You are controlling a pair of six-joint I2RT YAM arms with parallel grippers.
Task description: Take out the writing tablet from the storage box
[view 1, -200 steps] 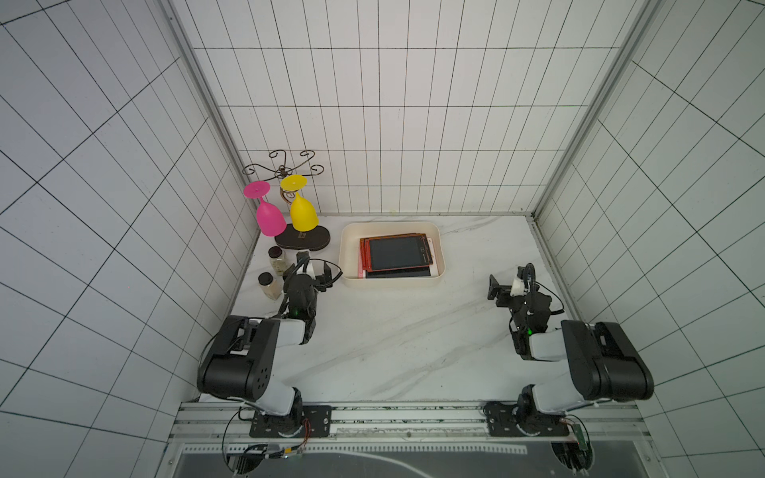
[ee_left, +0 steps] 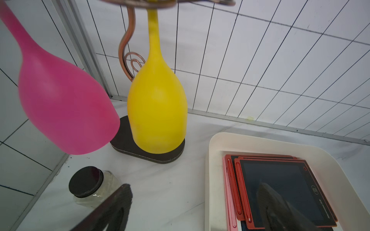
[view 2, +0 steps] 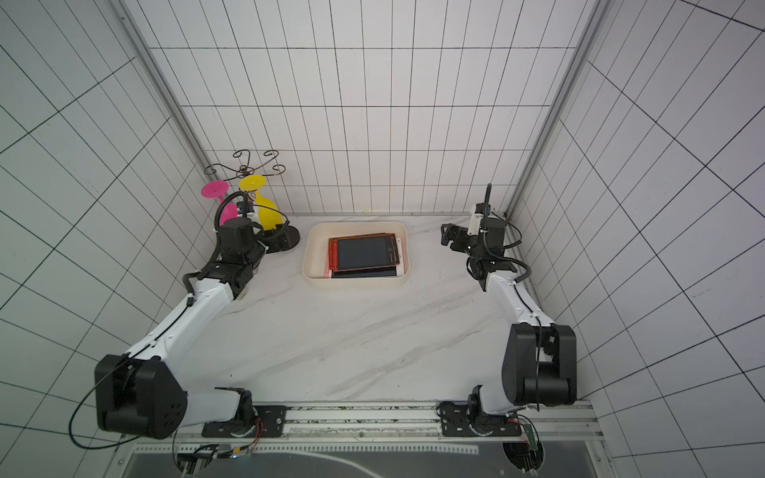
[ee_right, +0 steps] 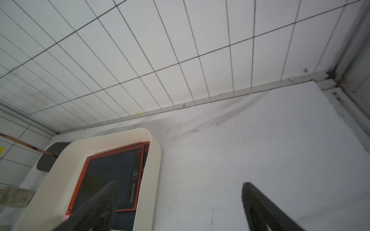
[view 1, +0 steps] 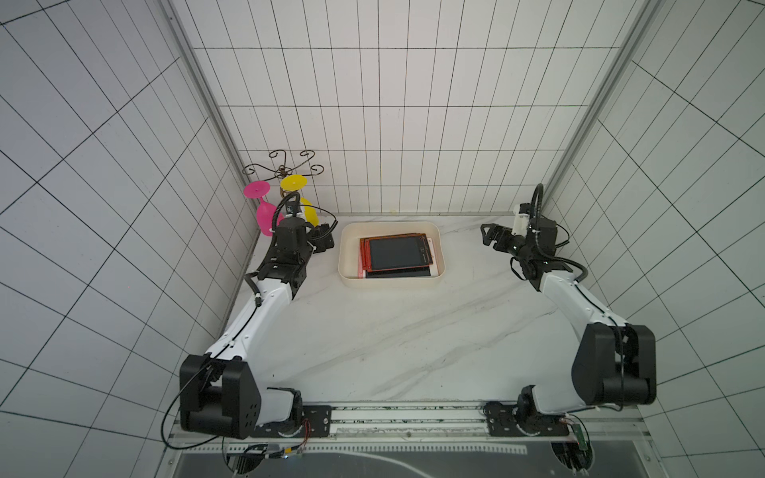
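Observation:
A cream storage box (view 1: 345, 255) (view 2: 309, 251) sits at the back centre, holding a stack of writing tablets (view 1: 396, 252) (ee_left: 285, 190) (ee_right: 108, 177) with red frames and dark screens; pink and dark pieces lie under the top one. My left gripper (view 1: 318, 237) is raised left of the box, open, nothing between its fingers. My right gripper (view 1: 494, 237) hangs right of the box, also open and empty.
A metal rack with pink (ee_left: 69, 104) and yellow (ee_left: 156, 111) goblets on a dark base (ee_left: 123, 138) stands back left, close to my left gripper. A jar (ee_left: 92, 186) is nearby. The front and right of the table are clear.
Both arms have reached toward the back and risen over the last second, the grippers now about level with or above the box. The box and tablets have not moved.

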